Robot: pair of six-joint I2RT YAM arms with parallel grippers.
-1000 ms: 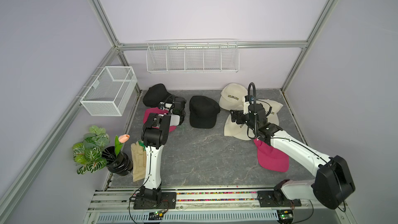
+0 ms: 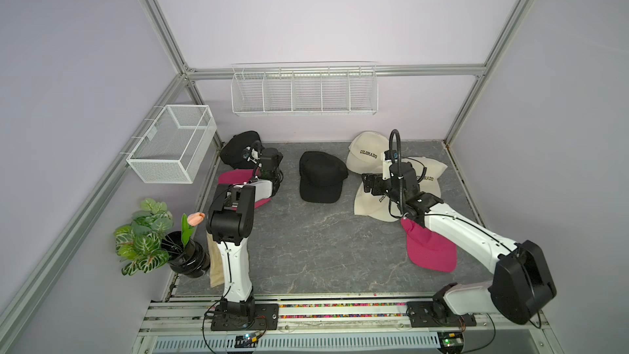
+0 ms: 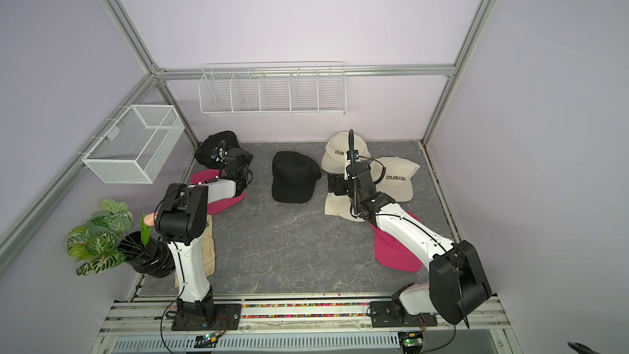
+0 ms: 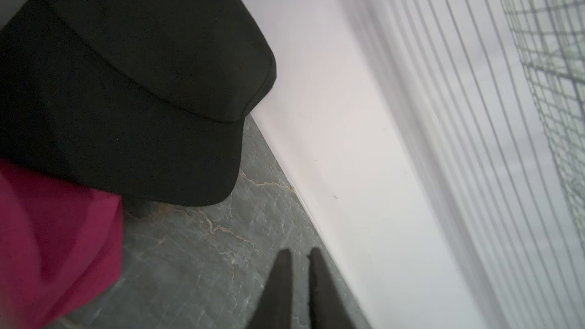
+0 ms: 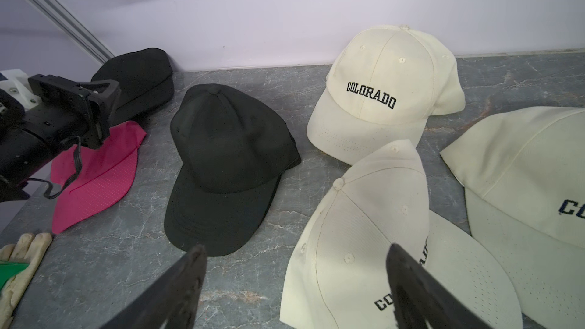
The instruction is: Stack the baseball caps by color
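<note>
A black cap (image 2: 239, 150) lies at the back left, touching a pink cap (image 5: 97, 189). My left gripper is beside them; in the left wrist view its blurred fingers are close together, over bare table, their exact state unclear. A second black cap (image 2: 321, 177) lies in the middle. Three cream COLORADO caps (image 5: 390, 91) lie at the back right, with my right gripper open above the front one, nothing between its fingers. Another pink cap (image 2: 429, 249) lies front right, partly under my right arm.
A potted plant (image 2: 190, 259) and work gloves (image 3: 208, 255) stand or lie at the left. Wire baskets (image 2: 170, 144) hang on the left and back walls. The front middle of the table is clear.
My left gripper has moved leftward with its arm. The back-left black cap and pink cap beside it have shifted left too. My right arm has moved very slightly.
</note>
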